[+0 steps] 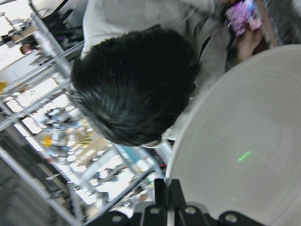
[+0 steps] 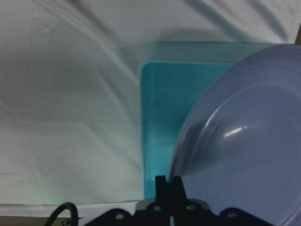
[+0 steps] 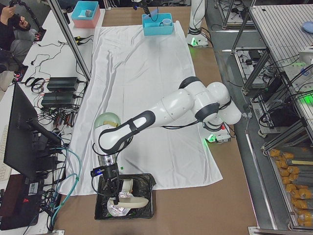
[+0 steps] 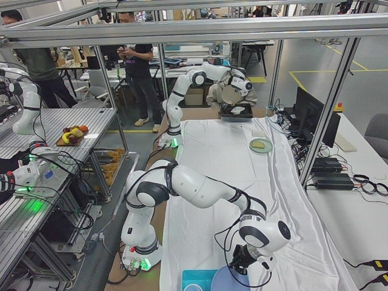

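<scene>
My left gripper is shut on the rim of a white plate [image 1: 240, 141], tilted over a black lined bin [image 3: 146, 210] holding crumpled foil [image 3: 117, 209] at the near end of the cloth. My right gripper is shut on the rim of a blue plate [image 2: 240, 169], which hangs over a turquoise bin [image 2: 162, 108] at the other end. A blue cup [image 4: 193, 288] is in that bin.
A green plate [image 4: 260, 145] with a sponge-like item lies on the white cloth [image 3: 142, 73], whose middle is clear. Monitors and cables line one side. A person [image 1: 131, 84] sits beside the lined bin.
</scene>
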